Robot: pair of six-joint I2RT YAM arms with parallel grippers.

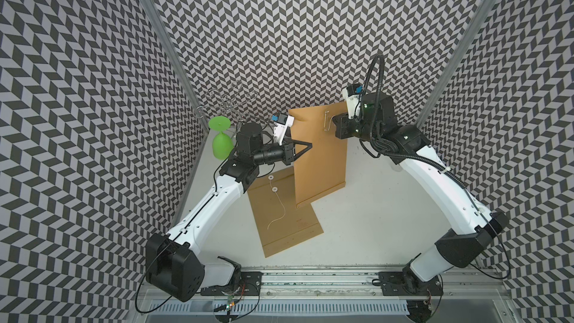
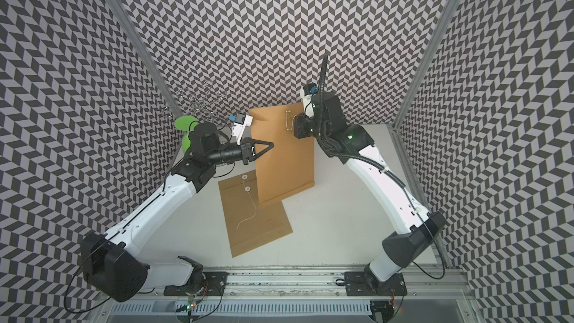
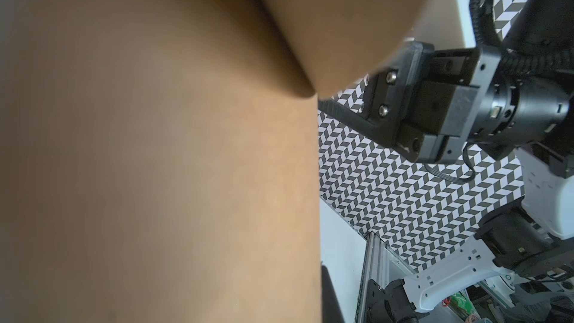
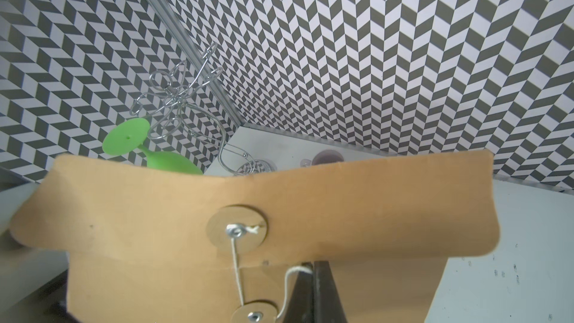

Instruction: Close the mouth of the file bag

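Note:
The kraft file bag is held upright between the arms, its flap at the top with an upper button and white string running to a lower button. My left gripper is shut on the bag's left edge, whose brown surface fills much of the left wrist view. My right gripper is shut on the string, whose loose length bends over the fingertips just below the flap.
A second brown bag lies flat on the table. An upside-down green wine glass and wire rack are at the back left. The table's right side is largely clear.

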